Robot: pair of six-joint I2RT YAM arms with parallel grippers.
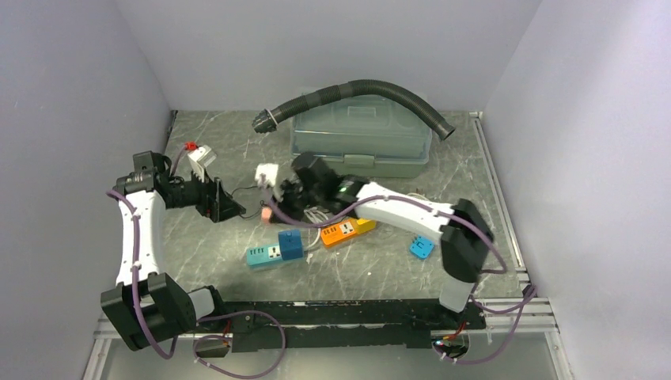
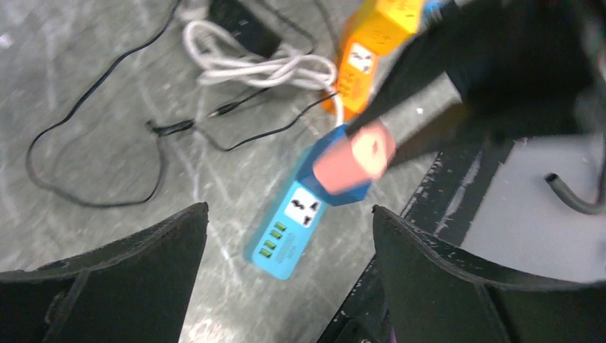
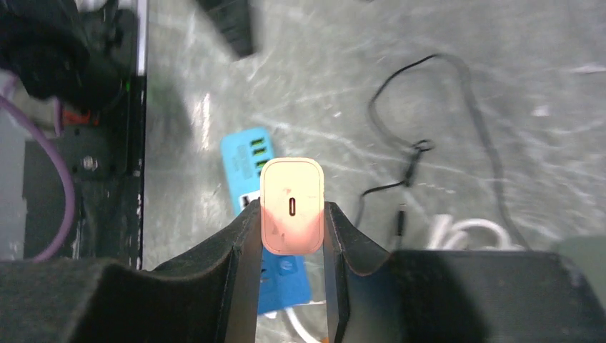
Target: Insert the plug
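Note:
A salmon-pink plug (image 3: 291, 189) is gripped by my right gripper, its end face with a dark slot showing. From the left wrist view the same plug (image 2: 364, 151) overlaps the light-blue power strip (image 2: 282, 239), apart from it above the table. That strip (image 1: 263, 256) lies at the front left with bare sockets at its left part; a darker blue cube (image 1: 290, 244) sits on its right end. To the left, my left gripper (image 1: 228, 204) hangs part open, its fingers (image 2: 154, 246) empty and facing the plug across a gap.
An orange strip (image 1: 339, 232) with a yellow block (image 1: 365, 226) lies right of the blue one. White and black cables (image 2: 93, 100) spread behind them. A blue adapter (image 1: 422, 247) lies at right. At the back stands a lidded box (image 1: 360, 166) under a black hose (image 1: 356, 89).

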